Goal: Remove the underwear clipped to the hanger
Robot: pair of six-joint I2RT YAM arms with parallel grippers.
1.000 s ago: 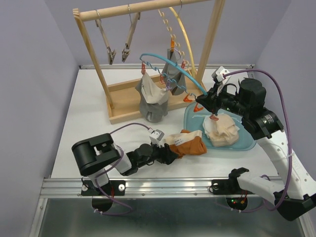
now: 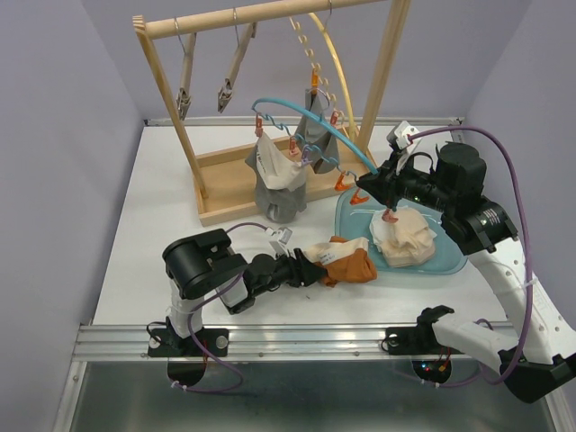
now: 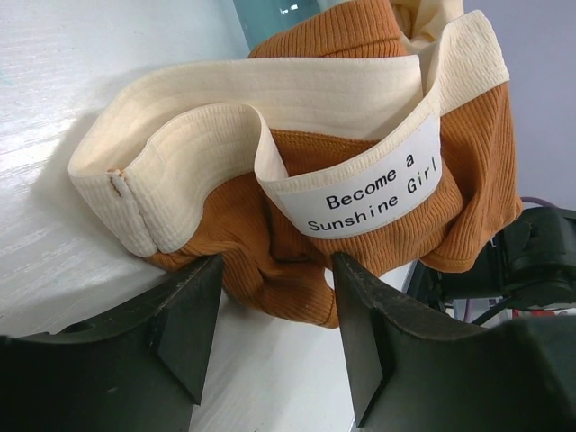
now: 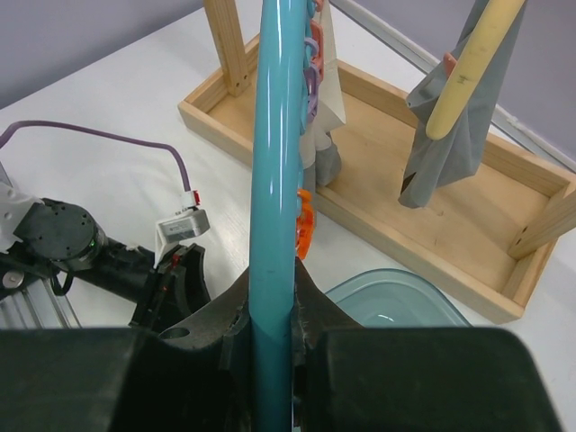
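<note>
The light-blue hanger [image 2: 310,115] carries several small clips, and my right gripper [image 2: 367,183] is shut on it; the right wrist view shows the blue bar [image 4: 273,162] between the fingers. Grey underwear with a cream waistband [image 2: 279,184] hangs from a red clip at the hanger's far left end. Brown underwear [image 2: 354,265] with a cream waistband lies crumpled on the table, off the hanger. My left gripper [image 2: 312,270] is low beside it. In the left wrist view, the left gripper is part open, its fingertips on either side of a brown fold.
A pale-blue basin [image 2: 448,261] holding cream cloth stands right of the brown underwear. Behind is a wooden rack [image 2: 216,184] with a yellow hanger [image 2: 335,58] and grey cloth. Free table lies at the left.
The left gripper has shifted slightly right, over the left end of the brown underwear, its arm turning a little. The right arm and blue hanger look unmoved. An empty hanger on the rack swings.
</note>
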